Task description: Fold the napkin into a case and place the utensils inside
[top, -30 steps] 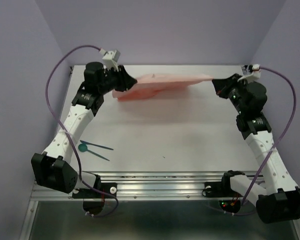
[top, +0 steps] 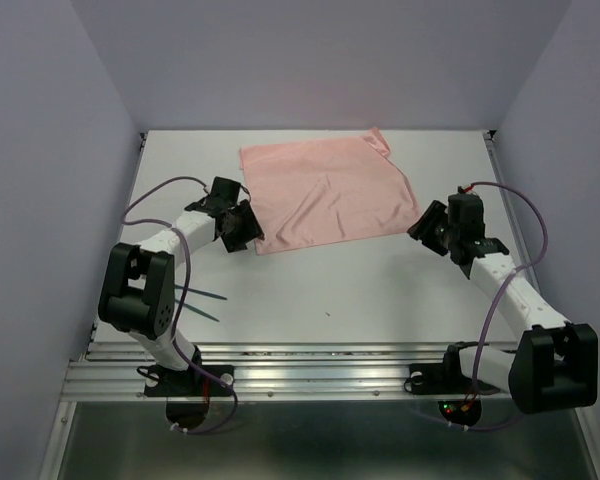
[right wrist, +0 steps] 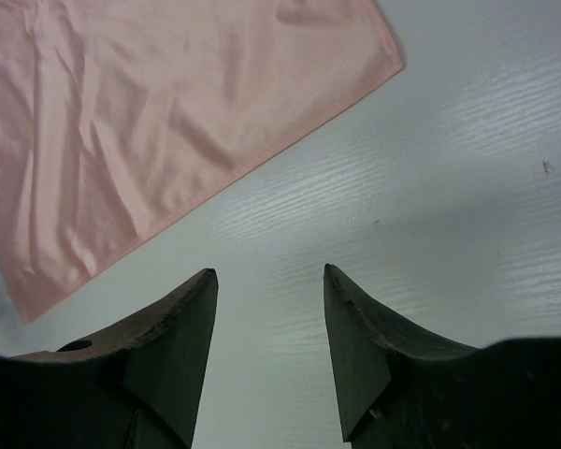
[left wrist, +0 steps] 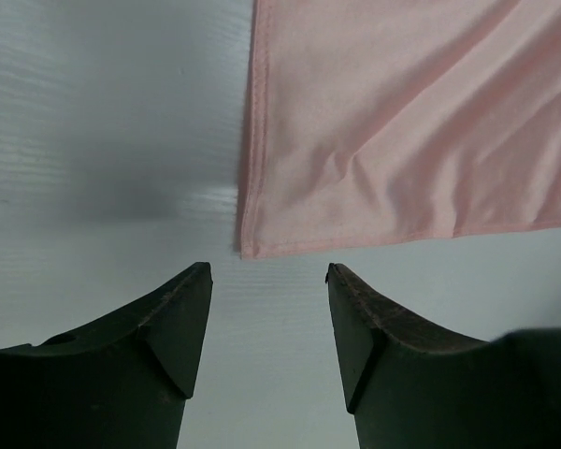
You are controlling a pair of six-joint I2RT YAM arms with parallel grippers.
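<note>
A pink napkin (top: 325, 190) lies spread and rippled on the white table, a back-right corner sticking out. My left gripper (top: 251, 228) is open at its front-left corner; in the left wrist view that corner (left wrist: 266, 238) sits just beyond the open fingertips. My right gripper (top: 423, 225) stands open by the front-right corner, with only bare table between its fingers in the right wrist view. Dark utensils (top: 202, 312) lie at the front left, partly hidden by the left arm.
The white table (top: 350, 295) is clear across its front middle and right. Walls border the back and sides, and a metal rail (top: 300, 367) runs along the front.
The napkin, held raised between both grippers a second ago, now lies flat on the table. Both grippers have come down, and the left one has moved toward the front.
</note>
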